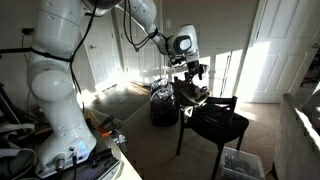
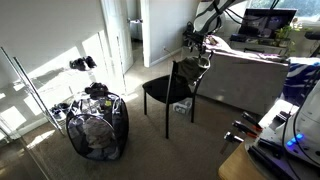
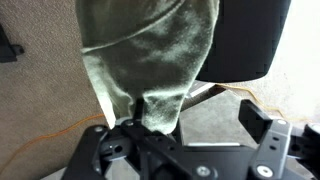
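A grey-green cloth [image 3: 150, 65] fills much of the wrist view, hanging at the seat-back end of a black chair. In exterior view 1 the cloth [image 1: 187, 93] drapes by the chair back [image 1: 218, 110]. My gripper [image 1: 194, 71] hangs just above it, pointing down. Seen from the wrist, the gripper stands open, its dark fingers wide apart. Part of the cloth's lower end shows between and beyond them; whether it touches a finger I cannot tell. Exterior view 2 has the cloth [image 2: 193, 72] below the gripper, too small there for detail.
A black mesh hamper [image 2: 97, 133] with clothes inside stands on the carpet beside the chair [image 2: 166, 92]. Shoes [image 2: 76, 105] lie along the wall. A clear bin [image 1: 242, 163] sits on the floor at the right. Open carpet lies in front of the chair.
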